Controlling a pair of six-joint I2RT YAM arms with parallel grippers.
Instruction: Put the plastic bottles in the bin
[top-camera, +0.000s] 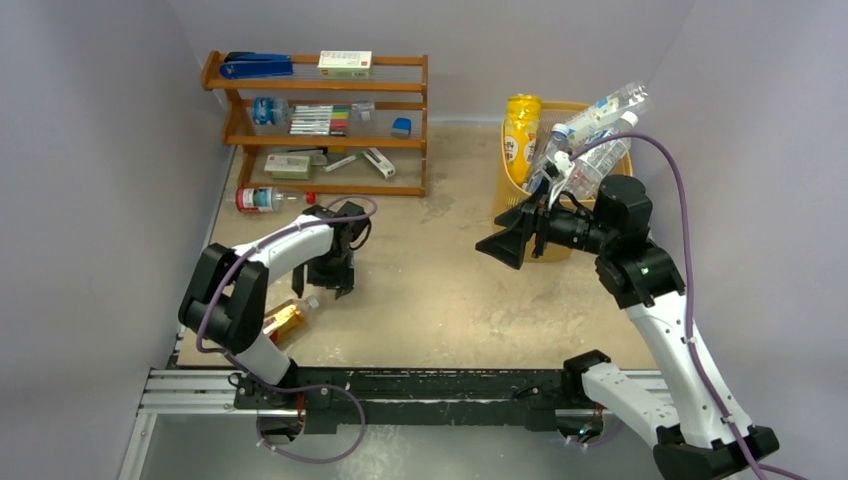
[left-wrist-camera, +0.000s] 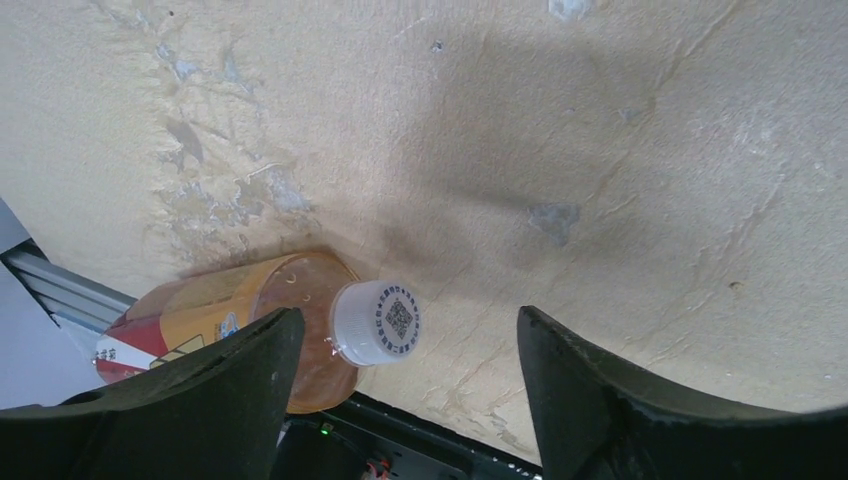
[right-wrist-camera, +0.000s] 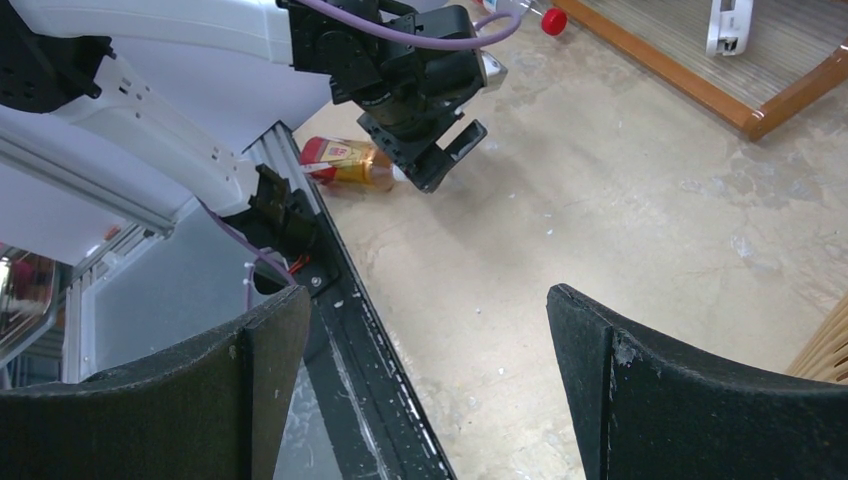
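An amber plastic bottle (top-camera: 282, 322) with white cap (left-wrist-camera: 375, 320) lies near the table's front left. My left gripper (top-camera: 322, 288) hangs over its cap end, open; in the left wrist view the cap shows between the fingertips. A clear bottle with red cap (top-camera: 262, 199) lies by the shelf. The yellow bin (top-camera: 505, 200) holds several bottles, including clear ones (top-camera: 615, 105) and a yellow one (top-camera: 520, 135). My right gripper (top-camera: 515, 235) stands open in front of the bin, nothing between its fingers.
A wooden shelf (top-camera: 315, 85) with boxes, markers and small items stands at the back left. The middle of the table (top-camera: 430, 300) is clear. Walls close in on the sides and back.
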